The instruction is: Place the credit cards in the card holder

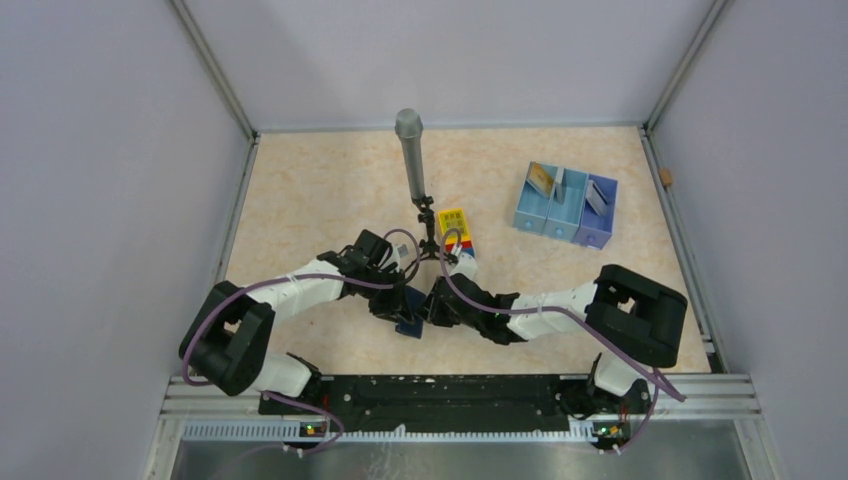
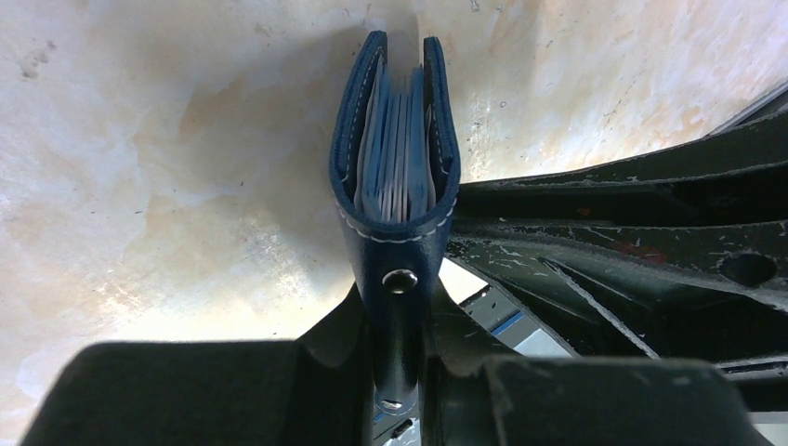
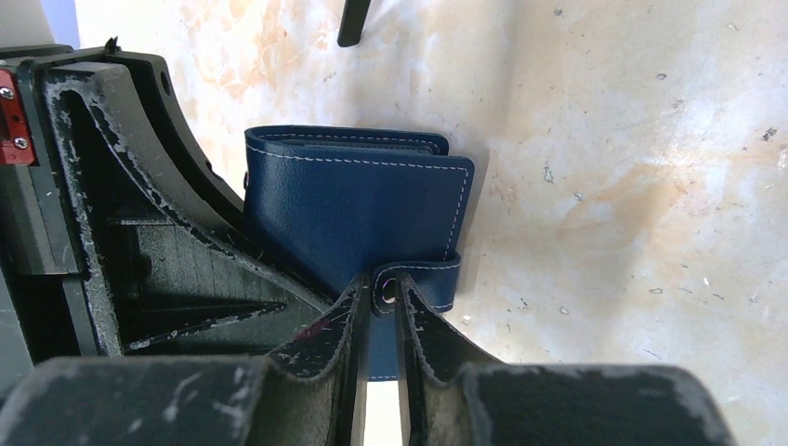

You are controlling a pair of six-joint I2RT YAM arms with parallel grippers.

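The dark blue card holder stands on edge with its sleeves fanned slightly between the covers. My left gripper is shut on its spine. In the right wrist view the holder's broad cover faces me, with a snap tab folded over its lower side. My right gripper is slightly open, its fingertips right at the tab's snap button. Whether they touch the tab I cannot tell. Flat card-like pieces lean in the compartments of a blue box at the back right.
A grey pole on a black stand rises behind the grippers. Just right of its foot lies a yellow, red and blue item. Both arms meet closely around the holder. The table's left side and right middle are clear.
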